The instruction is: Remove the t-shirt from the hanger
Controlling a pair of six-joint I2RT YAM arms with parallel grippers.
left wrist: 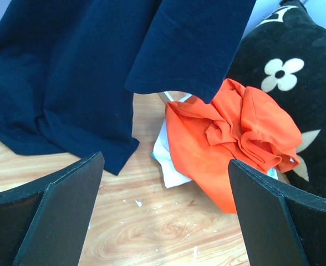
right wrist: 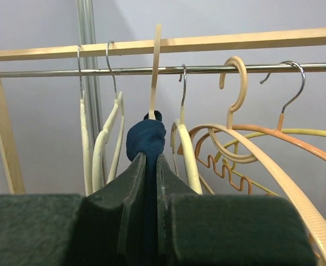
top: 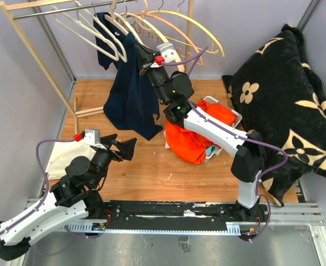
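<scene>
A dark navy t-shirt (top: 131, 88) hangs from the rack, its hem low over the wooden floor. Up at its shoulder, my right gripper (top: 143, 58) is shut on the cloth. In the right wrist view the shirt's neck area (right wrist: 146, 136) bunches around a beige hanger (right wrist: 155, 72) with its hook at the rail; the fabric runs down between my fingers. My left gripper (top: 127, 148) stands open, low and in front of the shirt. In the left wrist view the shirt (left wrist: 91, 72) hangs beyond the wide-apart fingers (left wrist: 57, 216), with nothing between them.
Several empty hangers (right wrist: 312, 144) crowd the metal rail (right wrist: 35, 73) on both sides. An orange cloth (top: 188, 138) spills from a white basket (top: 238, 117) on the floor. A black flowered cushion (top: 285, 100) fills the right side. Bare floor (top: 152, 177) lies in front.
</scene>
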